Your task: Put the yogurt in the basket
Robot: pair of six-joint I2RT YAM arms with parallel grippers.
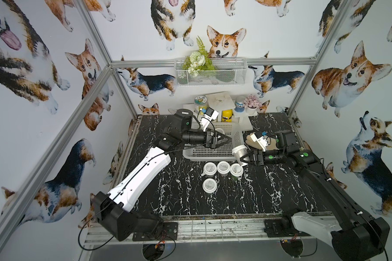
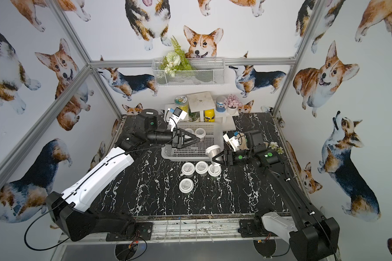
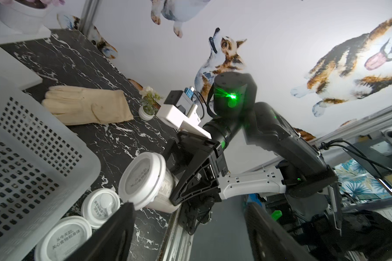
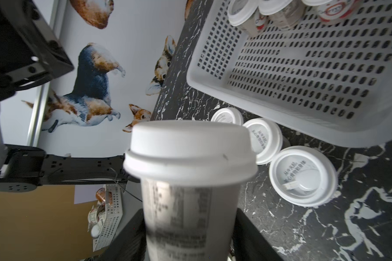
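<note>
A white-lidded yogurt cup [image 4: 187, 187] is gripped, tilted, by my right gripper [image 1: 247, 157], just off the front right corner of the basket. The white perforated basket [image 1: 204, 152] lies at mid-table; along its far side stand several lidded cups, among them one yogurt [image 4: 283, 13] in the right wrist view. My left gripper is open over the basket, its fingers wide apart with nothing held. On the table in front of the basket stand several more yogurts, including a front one [image 1: 209, 185] and a right one [image 2: 214, 170].
Behind the basket are a yellow can [image 1: 227, 115], boxes and a pink flower pot [image 1: 252, 104]. Beige gloves [image 3: 87, 104] and a small plant [image 3: 148, 104] lie to the right. The basket's middle is clear, as is the left front of the table.
</note>
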